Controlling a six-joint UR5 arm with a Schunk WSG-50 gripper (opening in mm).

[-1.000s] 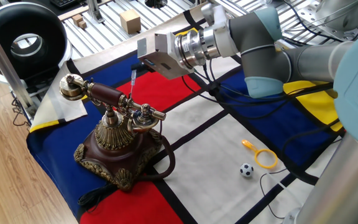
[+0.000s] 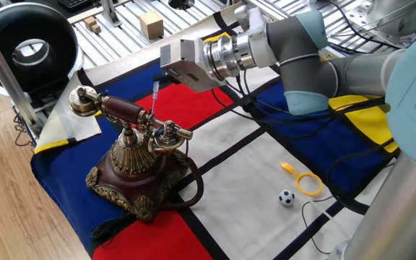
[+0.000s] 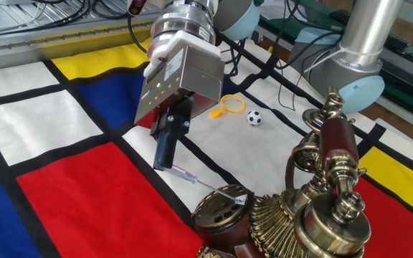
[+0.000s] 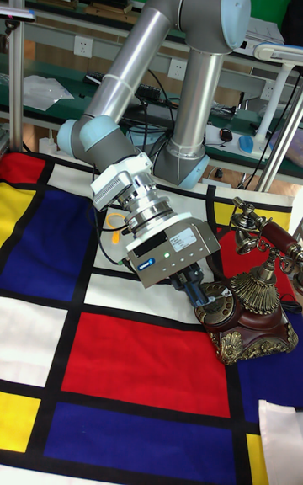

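Observation:
An old-style telephone [image 2: 130, 160] in dark red and brass stands on the patterned cloth, its handset [image 2: 125, 110] resting on the cradle. My gripper [image 3: 165, 163] is beside the phone's dial side, its black fingers shut on a slim screwdriver-like tool [image 3: 183, 174] with a clear handle. The tool's thin shaft slants down, and its end overlaps the rotary dial [image 3: 221, 208] in exterior view 2; whether it touches cannot be told. In exterior view 3 the gripper's fingers [image 4: 190, 284] hang just left of the phone [image 4: 256, 306].
A small football [image 2: 286, 198] and a yellow ring with a handle [image 2: 309, 184] lie on the cloth towards the arm's base. A wooden block [image 2: 151, 25] sits on the slatted metal surface behind. The phone's cord [image 2: 196, 188] curls beside its base. Wide cloth areas are clear.

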